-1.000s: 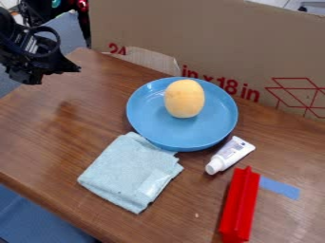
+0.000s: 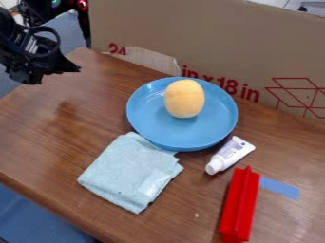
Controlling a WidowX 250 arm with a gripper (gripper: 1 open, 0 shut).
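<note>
My black gripper [image 2: 51, 65] hangs at the upper left, over the table's far left part, apart from every object; whether its fingers are open or shut is hard to make out. A pale yellow round object [image 2: 184, 99] sits on a blue plate [image 2: 152, 128]. A folded light blue cloth [image 2: 129, 173] lies in front of the plate. To its right are a white tube [image 2: 231, 153] and a red long object [image 2: 238, 206].
A large cardboard box [image 2: 216, 38] stands along the back of the wooden table [image 2: 57, 128]. Blue tape [image 2: 279, 188] is stuck at the right. The table's left middle is clear.
</note>
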